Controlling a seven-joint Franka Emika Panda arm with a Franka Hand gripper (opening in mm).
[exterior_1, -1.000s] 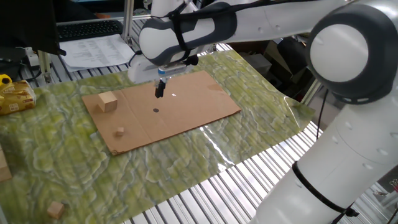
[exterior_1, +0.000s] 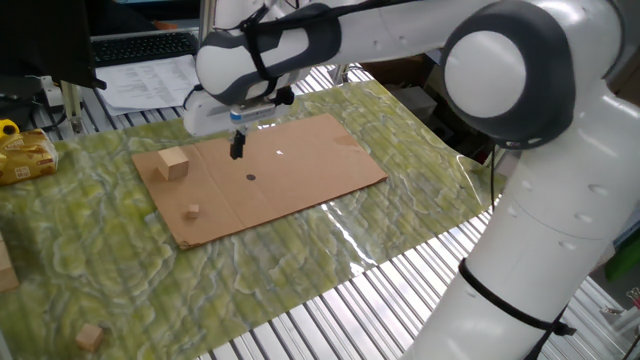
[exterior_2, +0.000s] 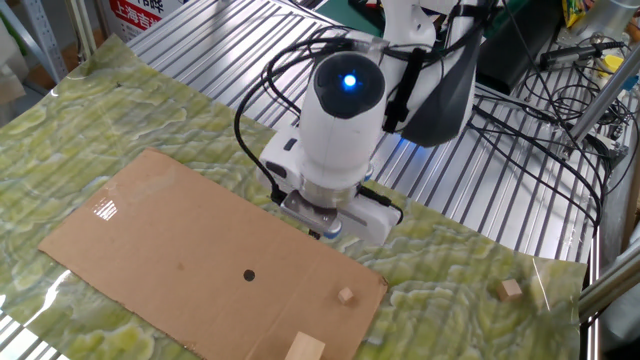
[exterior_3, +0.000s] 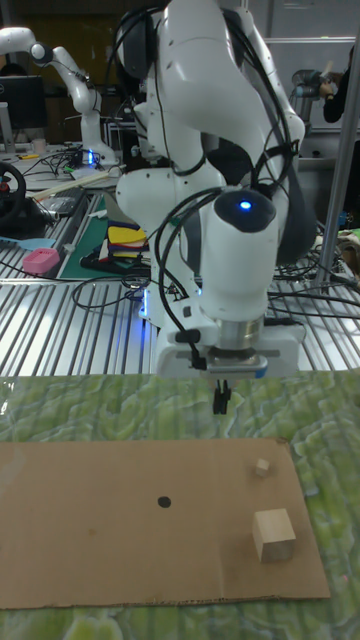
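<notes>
My gripper (exterior_1: 236, 155) hangs above the cardboard sheet (exterior_1: 290, 180), its black fingers close together and nothing visible between them. In exterior view 3 the fingertips (exterior_3: 220, 410) point down, well apart from any block. A larger wooden block (exterior_3: 273, 535) rests near one end of the cardboard. On the same end lies a small wooden cube (exterior_2: 346, 295), closer to the robot's side. One more wooden block (exterior_2: 510, 290) lies off the cardboard on the green marbled cloth (exterior_1: 100, 250). A dark round spot (exterior_2: 249, 275) marks the cardboard.
At the far left of exterior view 1 stand a yellow-brown packet (exterior_1: 25, 157) and a partly cut-off wooden piece (exterior_1: 5, 268). Papers (exterior_1: 150, 84) and a keyboard (exterior_1: 145, 47) lie beyond the cloth. Much of the cardboard is bare.
My gripper and arm have moved steadily leftward in exterior view 1, toward the larger block's end of the cardboard. The blocks and cardboard have stayed in place.
</notes>
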